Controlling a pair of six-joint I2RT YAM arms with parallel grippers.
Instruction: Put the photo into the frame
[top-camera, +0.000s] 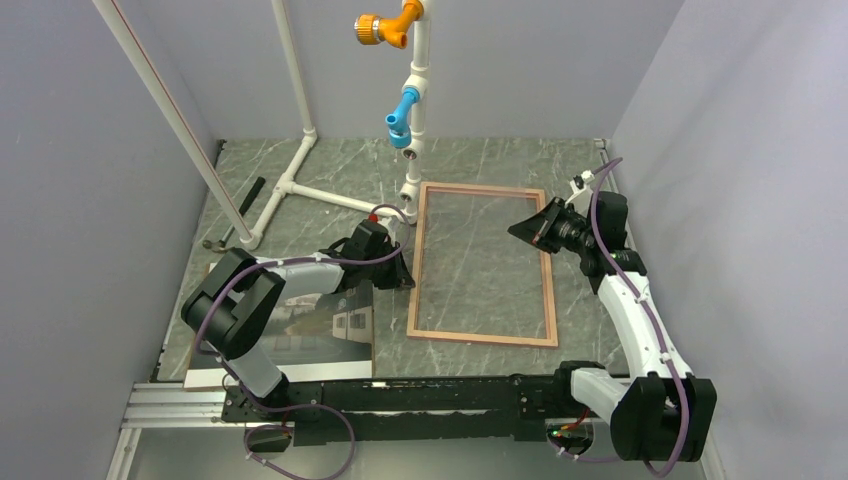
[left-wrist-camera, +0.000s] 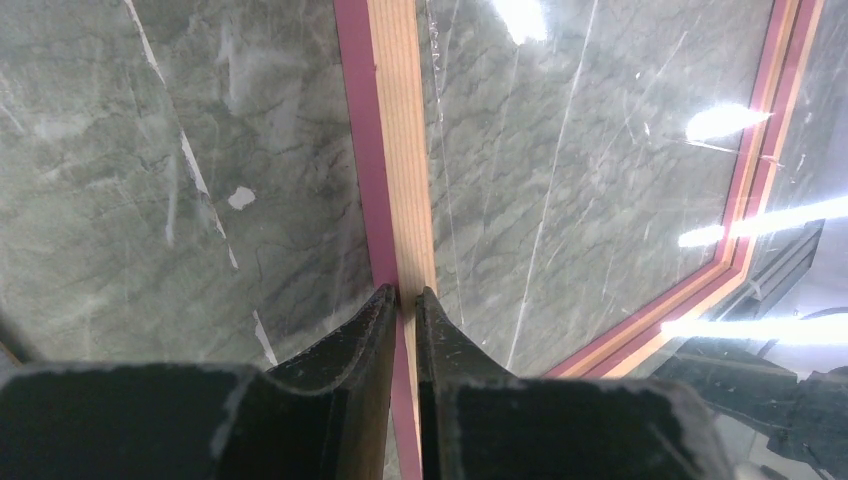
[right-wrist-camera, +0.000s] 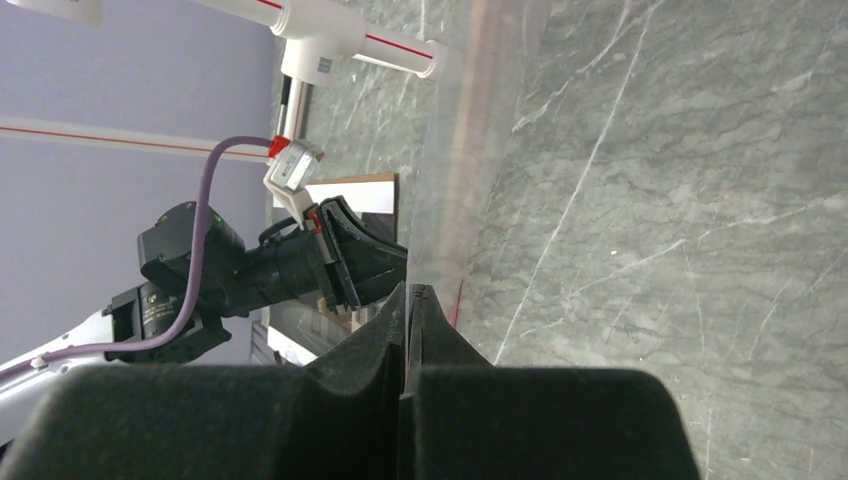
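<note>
The wooden frame (top-camera: 552, 300) lies flat at the table's centre, grey tabletop visible through it. My left gripper is over its left bar (left-wrist-camera: 398, 130); the fingers stand slightly apart with the bar running between them, and whether they grip it cannot be told. My right gripper (top-camera: 522, 236) is above the frame's right side. In the right wrist view its fingers are shut on the edge of a clear sheet (right-wrist-camera: 450, 190), which stretches away from the tips. The photo (top-camera: 345, 355), a landscape on pale backing, lies front left, partly hidden under the left arm.
A white pipe stand (top-camera: 330, 198) with blue (top-camera: 402, 115) and orange (top-camera: 385, 28) fittings rises behind the frame. A hammer (top-camera: 252, 195) lies at the back left. Bare tabletop (top-camera: 500, 155) shows behind the frame, with walls on both sides.
</note>
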